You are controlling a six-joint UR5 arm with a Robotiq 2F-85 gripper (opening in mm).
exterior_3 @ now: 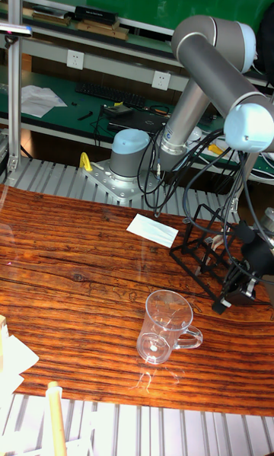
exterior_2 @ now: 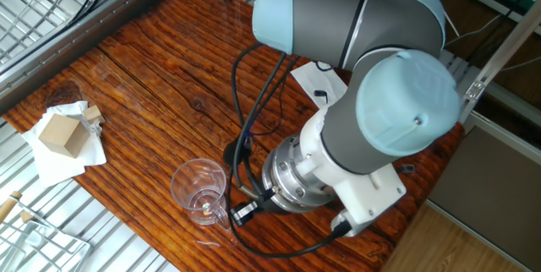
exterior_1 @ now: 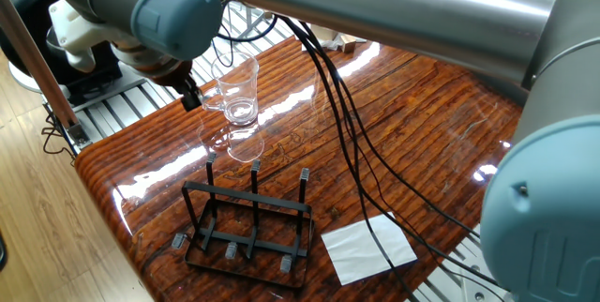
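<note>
A clear glass mug (exterior_1: 240,91) stands upright near the table's far edge, its handle (exterior_3: 189,338) turned toward my gripper (exterior_1: 191,101). The same mug (exterior_2: 199,189) shows left of my gripper (exterior_2: 247,211) from above, with the dark fingertips close to the handle. In the third view a gap of bare table separates the mug (exterior_3: 162,326) from my gripper (exterior_3: 231,298). The opening between the fingers is too small and dark to judge, and nothing clearly shows held. A black wire rack (exterior_1: 248,232) with several upright prongs sits on the near part of the table.
A white sheet (exterior_1: 368,249) lies beside the rack, with loose black cables (exterior_1: 342,119) hanging above the table. Wooden blocks (exterior_2: 64,135) rest on white paper at another edge. Between the mug and the sheet the wooden table (exterior_3: 73,285) is clear.
</note>
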